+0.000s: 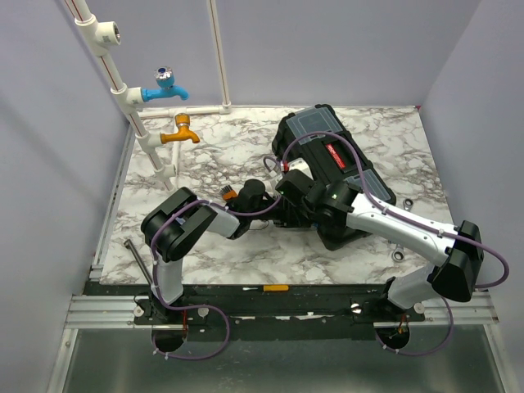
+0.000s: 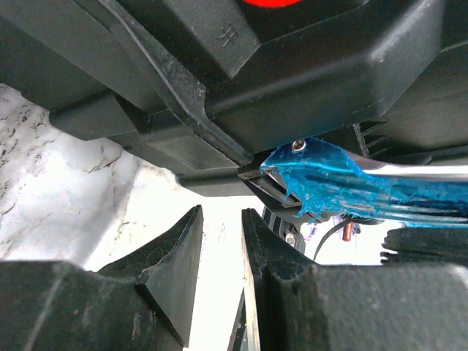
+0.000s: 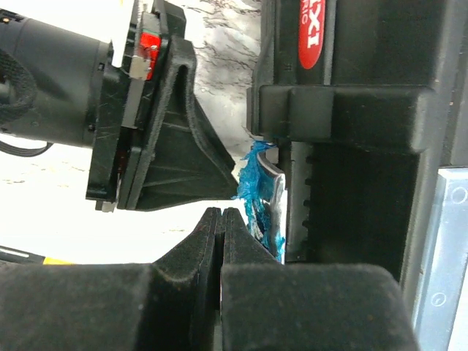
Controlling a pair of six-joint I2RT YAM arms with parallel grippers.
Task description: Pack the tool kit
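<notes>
The black tool box (image 1: 334,151) stands at the back middle, with both grippers at its front left edge. A metal latch smeared with blue (image 3: 259,201) hangs at the box's side. My right gripper is shut, nothing between its fingers; the latch lies just beyond its tips, outside them. In the left wrist view, the latch's blue part (image 2: 322,179) is ahead and right of my left gripper, which is open and empty below the box's edge. The right gripper's dark fingertips (image 2: 420,245) show beside the latch there.
Blue (image 1: 164,86) and orange (image 1: 182,129) taps stick out from the white pipe at left. A brush (image 1: 228,193) lies behind the left arm. A wrench lies right of the box. The left front table holds a metal rod (image 1: 139,260).
</notes>
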